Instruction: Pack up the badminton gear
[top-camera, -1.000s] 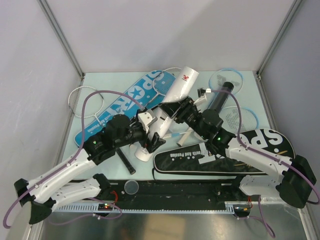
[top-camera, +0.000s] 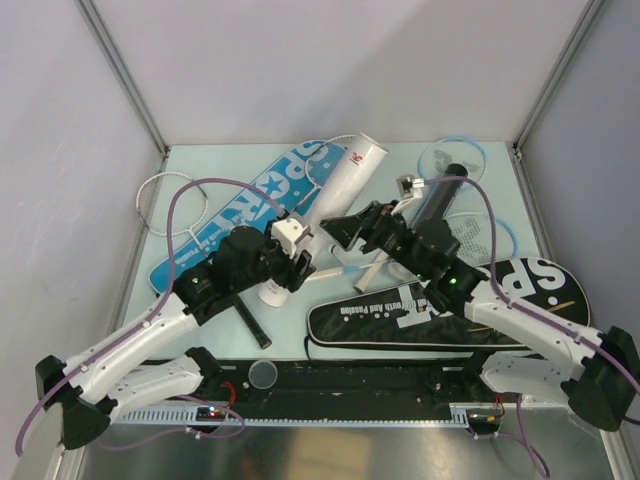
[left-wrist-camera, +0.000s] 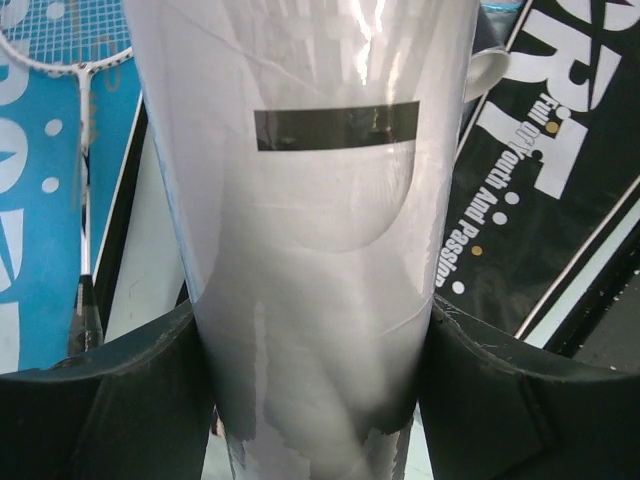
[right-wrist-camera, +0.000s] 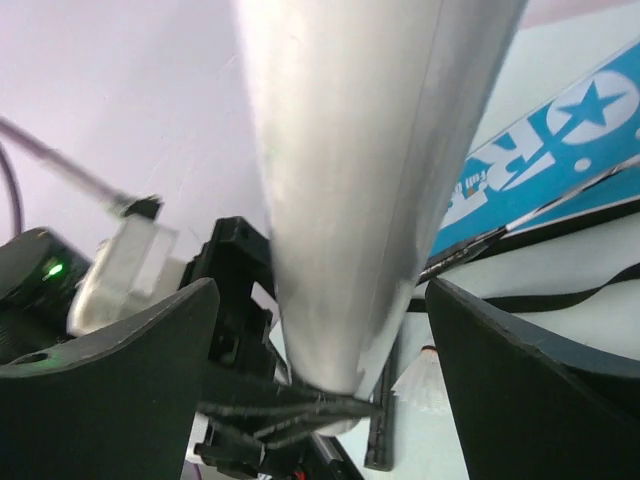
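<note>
A long white shuttlecock tube (top-camera: 346, 185) leans tilted above the table, its top toward the back right. My left gripper is shut on it, with finger pads (left-wrist-camera: 160, 390) pressed against both sides low on the tube. Just right of the tube, my right gripper (top-camera: 340, 232) stands open; in the right wrist view the tube passes in front of its spread fingers (right-wrist-camera: 165, 340) with gaps beside it. A white shuttlecock (right-wrist-camera: 425, 380) lies on the table near the tube's lower end. The tube's lower opening is partly hidden.
A blue racket bag (top-camera: 240, 215) lies at back left with a racket (top-camera: 322, 165) on it. Another racket (top-camera: 150, 200) is at far left. At right are a black bag (top-camera: 370, 322), a black cylinder (top-camera: 437, 200) and blue-rimmed rackets (top-camera: 470, 155). A small white cylinder (top-camera: 368, 278) lies mid-table.
The tube has shifted left in the left gripper's hold. Earlier my right gripper overlapped the tube; now it is at the tube's right edge, slightly lower, with the tube showing clear beside it.
</note>
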